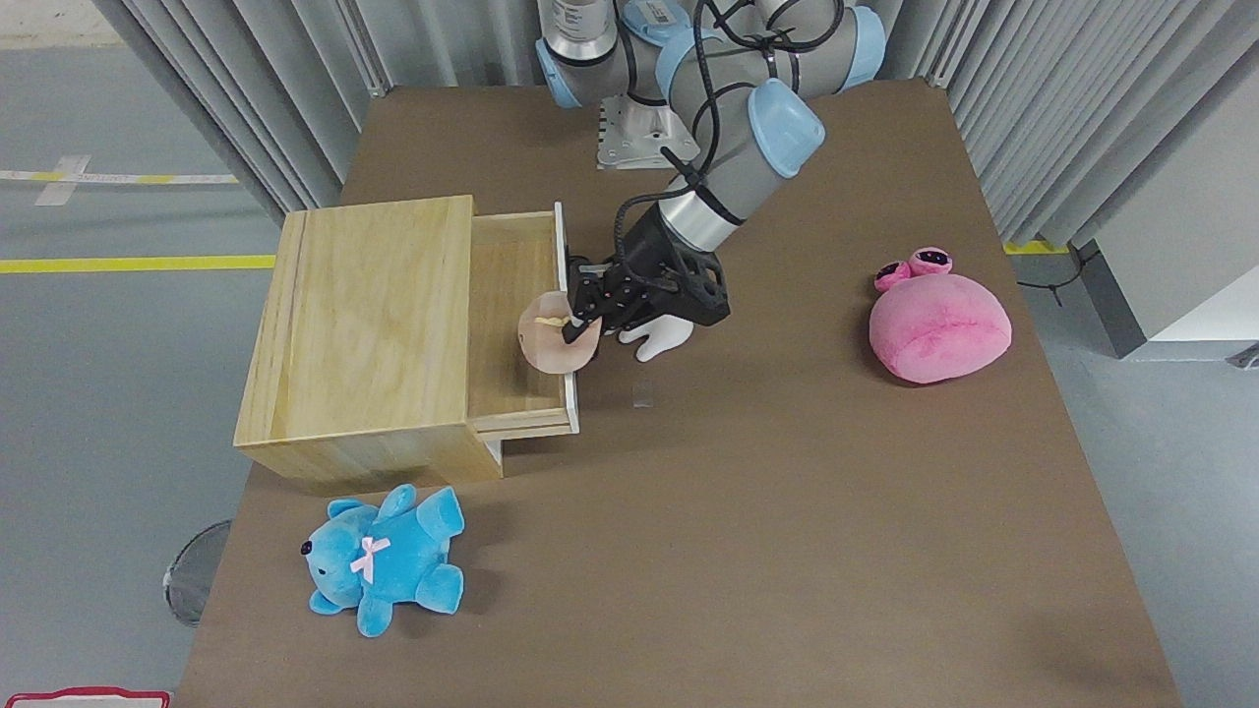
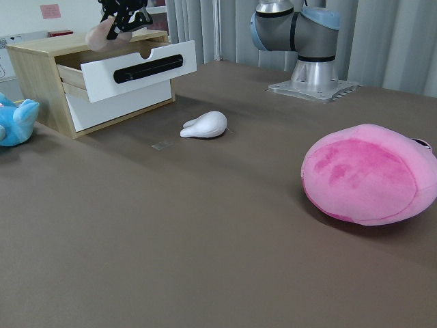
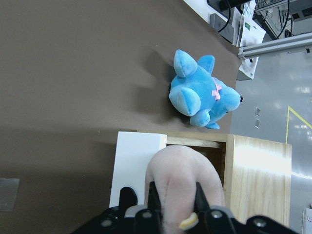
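My gripper (image 1: 575,317) is shut on a beige plush toy (image 1: 546,344), holding it up over the open drawer's front edge. In the camera left view the toy (image 2: 102,38) hangs above the drawer front (image 2: 140,68) of the wooden cabinet (image 1: 354,324); in the wrist view its rounded body (image 3: 180,175) sits between my black fingers, covering much of the drawer's inside. The drawer (image 1: 508,389) looks empty where it shows.
A white plush (image 1: 661,340) lies right of the drawer, partly under the arm. A blue bear (image 1: 389,555) lies in front of the cabinet, a pink plush (image 1: 938,330) at the right. The table's middle front is clear.
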